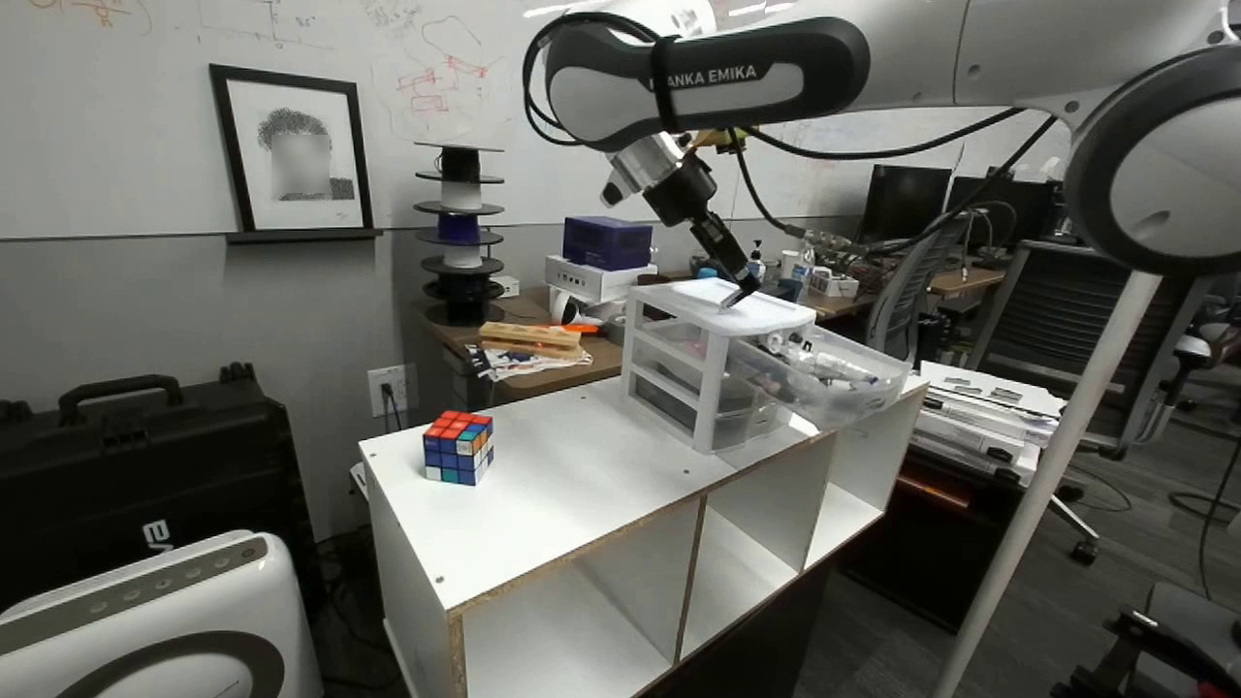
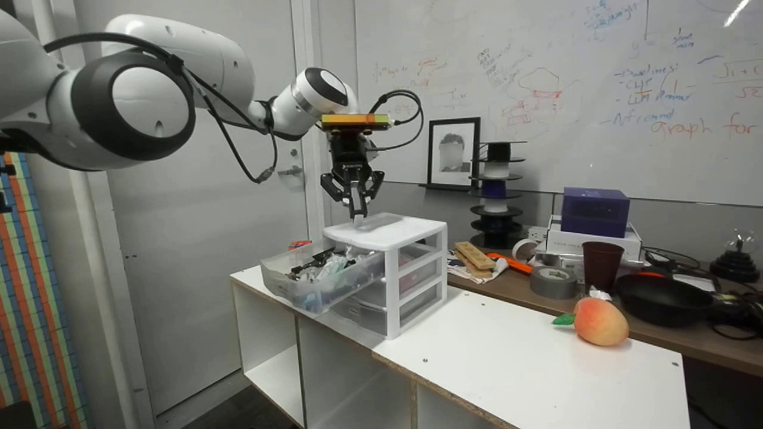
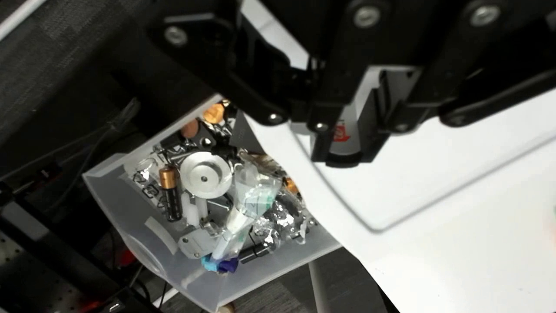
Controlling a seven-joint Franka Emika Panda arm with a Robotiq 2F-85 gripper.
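My gripper hangs low over the white top of a small drawer unit, pointing down. Between its fingers is a small pale item with a red mark, best seen in the wrist view; what it is I cannot make out. Its pale end pokes out below the fingertips, close above the unit's top; whether it touches I cannot tell. The unit's top drawer is pulled out and full of clutter. Inside it lie a battery, a silver disc and plastic bags.
The unit stands on a white shelf. A puzzle cube shows on the shelf in exterior view 1, a peach in exterior view 2. Behind is a desk with a pan and tape roll. The shelf's middle is bare.
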